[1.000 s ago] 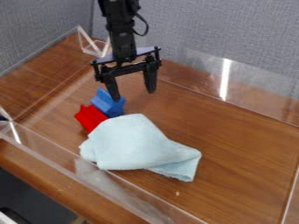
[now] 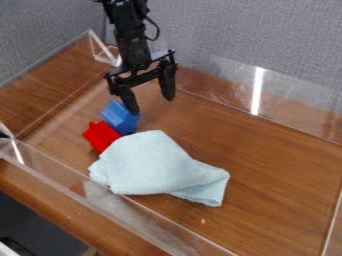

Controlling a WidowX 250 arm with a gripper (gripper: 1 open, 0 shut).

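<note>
My black gripper [image 2: 144, 92] stands open over the back-left of the wooden table, its two fingers spread apart. Just below the left finger is a blue block [image 2: 120, 119], with a red block [image 2: 102, 136] touching or close beside it toward the front left. A pale cyan cloth [image 2: 158, 166] lies crumpled in front of the blocks. Whether the left finger touches the blue block is not clear.
The table's right side [image 2: 267, 190] is bare wood. Clear walls run along the back and sides, with grey panels behind. Only a narrow strip at the far left of the surface is also free.
The gripper has shifted slightly left and up in the view over the last second. The blocks and the cloth's left edge have shifted slightly left.
</note>
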